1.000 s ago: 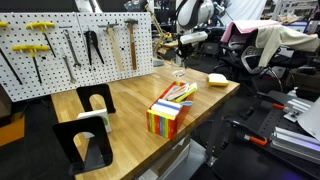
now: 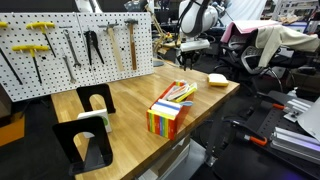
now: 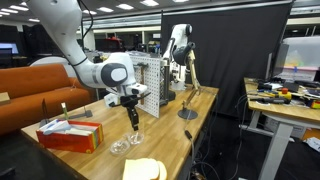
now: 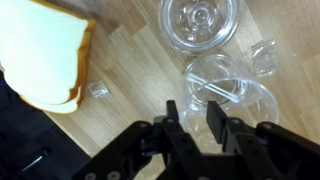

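Observation:
My gripper is partway open over a clear glass (image 4: pixel 262 108) on the wooden table, seen from above in the wrist view. A pale stick-like strip shows in or across this glass. Whether the fingers touch the glass is unclear, and nothing is visibly clamped between them. A second clear round glass (image 4: pixel 200 14) stands close by at the top. In exterior view 2 my gripper (image 3: pixel 134 122) points down just above the clear glassware (image 3: pixel 121 147).
Bread slices (image 4: pixel 45 48) lie to the left in the wrist view. Small clear cubes (image 4: pixel 264 55) are scattered near the glasses. A red box (image 3: pixel 70 136) holds several colourful items. A white pegboard (image 2: pixel 105 48) with tools lines the table's back. Bare wood surrounds the glasses.
In exterior view 1 the arm has shifted slightly downward, toward the glassware. The other table items look unmoved.

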